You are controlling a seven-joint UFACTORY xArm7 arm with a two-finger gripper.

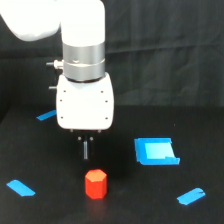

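In the camera view, a red block with a roughly six-sided outline lies on the dark table at the lower middle. My gripper hangs below the white hand, a little to the left of the block in the picture and higher up. A gap shows between the gripper and the block. The dark fingers blend into the background, so their opening is hard to make out.
A shallow blue tray with a pale inside stands to the right. Flat blue strips lie at the left front, right front and far left. Between block and tray the table looks bare.
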